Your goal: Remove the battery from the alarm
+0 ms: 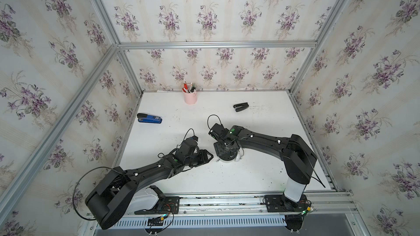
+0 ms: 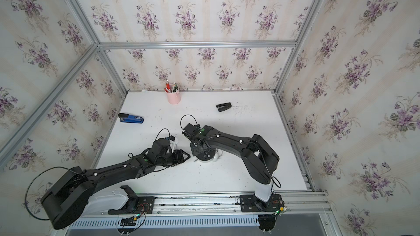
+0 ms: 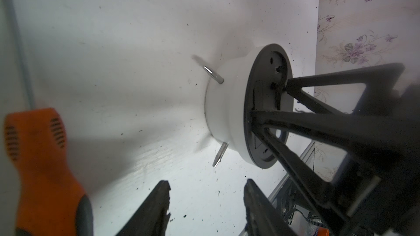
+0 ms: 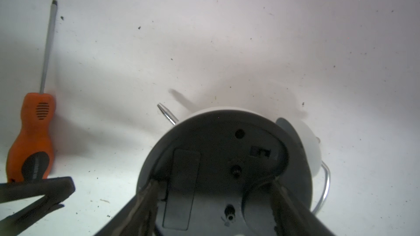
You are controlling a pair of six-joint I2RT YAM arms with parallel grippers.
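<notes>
The alarm (image 4: 218, 148) lies face down, its black back up and its metal legs pointing outward. Its battery cover (image 4: 181, 192) sits closed in the back, so no battery shows. Over that back my right gripper stands open, one finger by the cover's edge and the other above the round recess. In the left wrist view a fingertip (image 3: 258, 117) of it reaches the back's surface; whether it presses there I cannot tell. My left gripper is open and empty, low at the alarm's left side, apart from its white body (image 3: 227, 100).
An orange-handled screwdriver (image 4: 32, 131) lies on the table left of the alarm. Farther back are a blue stapler (image 1: 149, 118), a pink pen cup (image 1: 190, 97) and a black stapler (image 1: 240, 107). The table's right side is mostly free.
</notes>
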